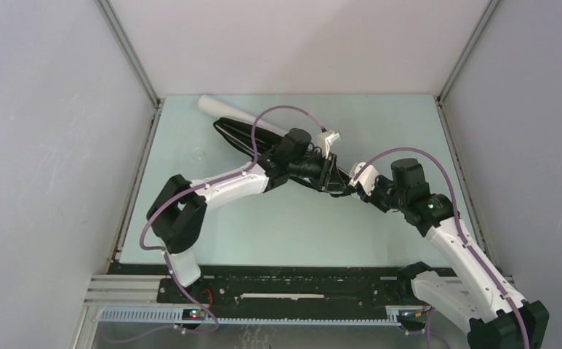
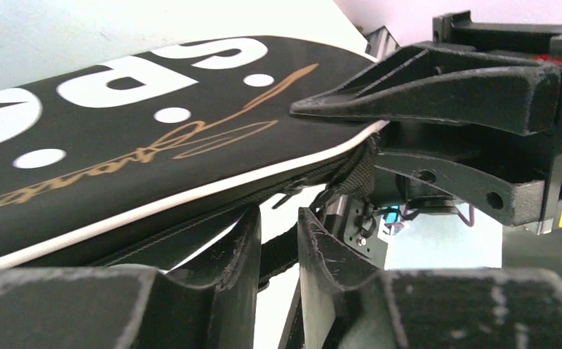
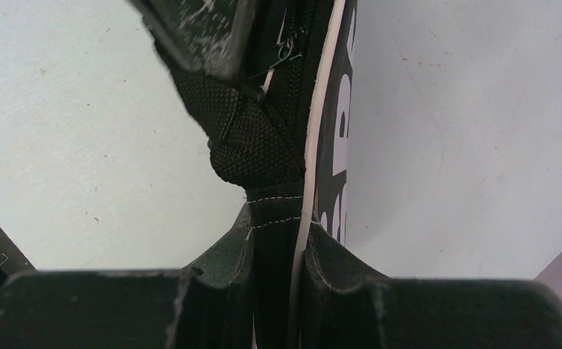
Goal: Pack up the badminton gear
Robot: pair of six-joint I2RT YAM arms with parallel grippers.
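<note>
A black racket bag [image 1: 233, 135] with white piping lies diagonally across the table in the top view, its right end between the two arms. My right gripper is shut on that narrow end, with a finger on each side, a webbing loop [image 3: 256, 149] just above. In the left wrist view, white lettering covers the bag's face [image 2: 212, 138]. My left gripper is slightly open beside the bag's zip edge. White table and black strap [image 2: 281, 251] show through its narrow gap, and nothing is clearly pinched. In the top view the fingertips are partly hidden.
A long white tube [image 1: 216, 107] lies behind the bag at the back left. A faint clear round thing [image 1: 198, 153] rests on the left of the table [image 1: 292, 236]. The front middle and back right are bare.
</note>
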